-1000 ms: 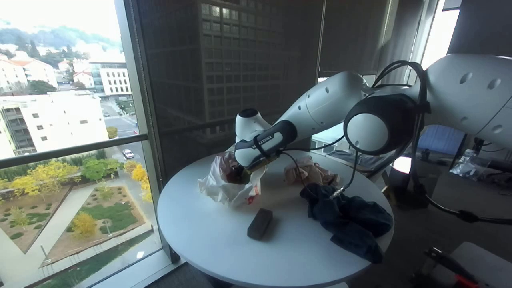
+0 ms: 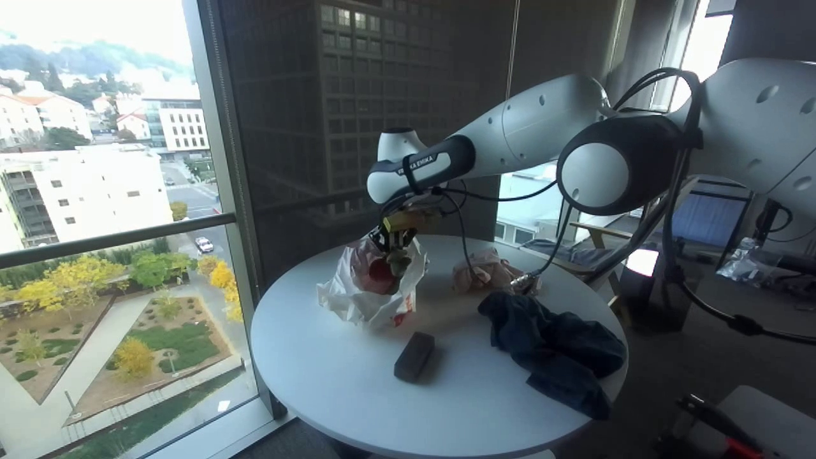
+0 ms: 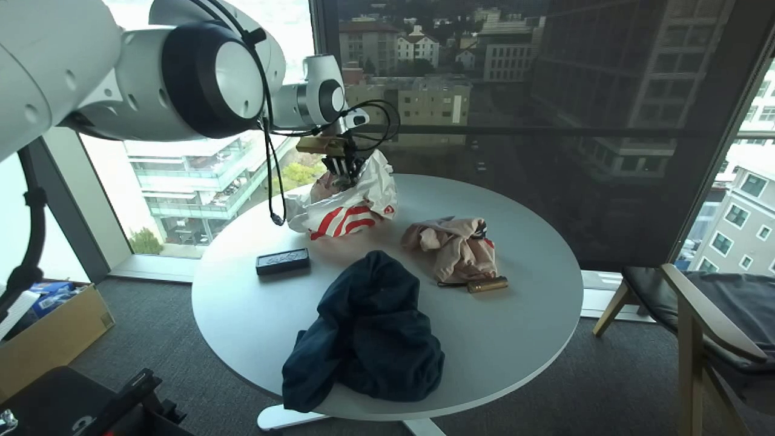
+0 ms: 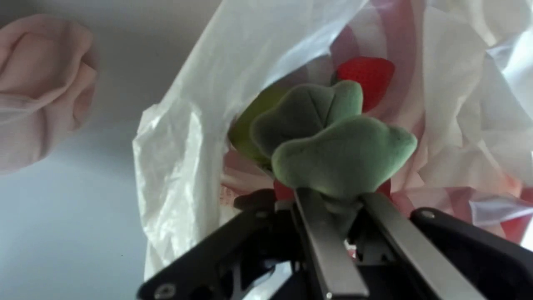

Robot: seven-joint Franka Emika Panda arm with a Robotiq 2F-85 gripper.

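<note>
A green, soft-looking lobed object (image 4: 344, 155) stands up from between my fingers in the wrist view. My gripper is shut on its narrow lower part. Below and around it lies the open white plastic bag (image 4: 185, 145) with red markings. Inside the bag show a red item like a strawberry (image 4: 367, 77) and a yellow-green item (image 4: 252, 127), partly hidden behind the lobes. In the first exterior view the gripper (image 2: 396, 248) hangs at the mouth of the bag (image 2: 344, 294), the green object (image 2: 398, 264) beneath it.
A dark block (image 2: 414, 356) lies in front of the bag. The dark blue cloth (image 3: 370, 334) reaches the table's edge, and a pink cloth (image 3: 458, 247) lies apart from it, a small tan cylinder (image 3: 488, 284) beside it. Bare white tabletop (image 3: 501, 349) shows on the right.
The arm has risen from low inside the bag, bringing the gripper up to the bag's mouth with the green object. The bag and the other table items stay about where they were.
</note>
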